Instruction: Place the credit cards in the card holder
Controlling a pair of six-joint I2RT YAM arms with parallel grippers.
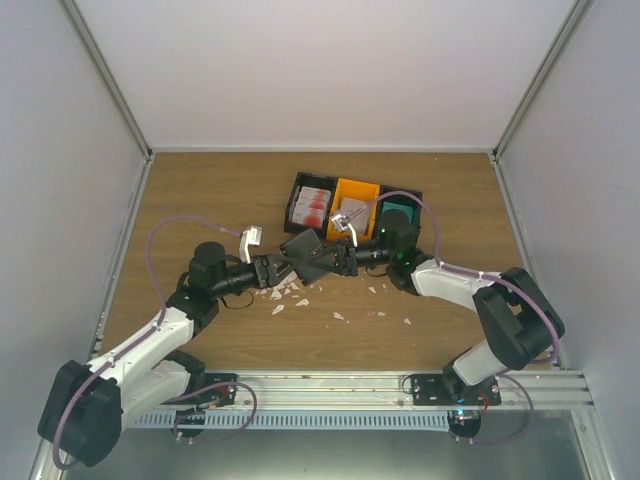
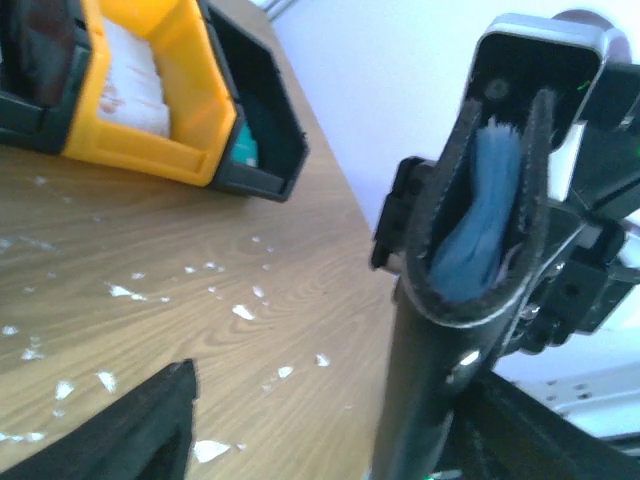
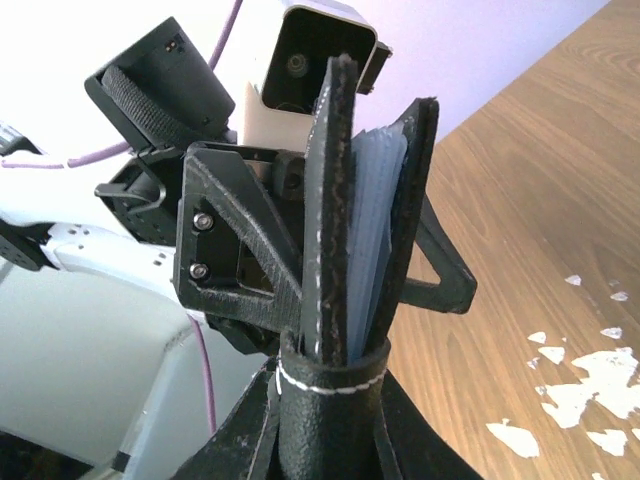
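Note:
The black leather card holder hangs above the middle of the table, its clear bluish sleeves showing between the spread covers. My right gripper is shut on its stitched lower part. From the other side my left gripper reaches in, fingers apart; in the left wrist view the holder stands close by the right-hand finger, and whether they touch cannot be told. Cards lie in the bins behind: red-and-white cards at left, pale cards in the middle, teal cards at right.
Three bins stand side by side at the back: a black bin, an orange bin and another black bin. Several white scraps are scattered on the wood below the grippers. The table's left and right sides are clear.

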